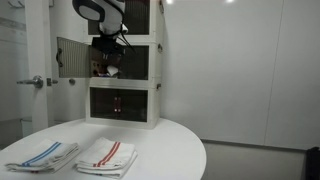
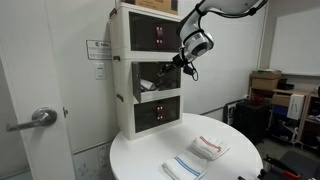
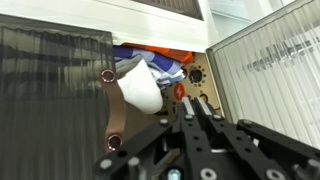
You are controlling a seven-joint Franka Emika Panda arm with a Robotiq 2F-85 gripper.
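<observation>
My gripper is at the bottom of the wrist view, its dark fingers close together; what lies between them cannot be made out. It hangs in front of the middle level of a white cabinet [image 2: 127, 55]. One ribbed door [image 3: 275, 75] of this level stands open, and the other ribbed door [image 3: 50, 110], with a brown strap handle [image 3: 112, 110], is closed. Inside the opening are a white rounded object [image 3: 140, 88] and blue-and-white folded cloth [image 3: 165, 68]. In the first exterior view the gripper [image 1: 122, 42] is small and dark.
Two folded cloths lie on the round white table [image 1: 175, 145]: a blue-striped cloth [image 1: 42, 155] and a red-striped cloth [image 1: 106, 156]. Cabinet levels above and below are closed. A room door handle [image 2: 38, 119] juts out at the left. The right side of the table is clear.
</observation>
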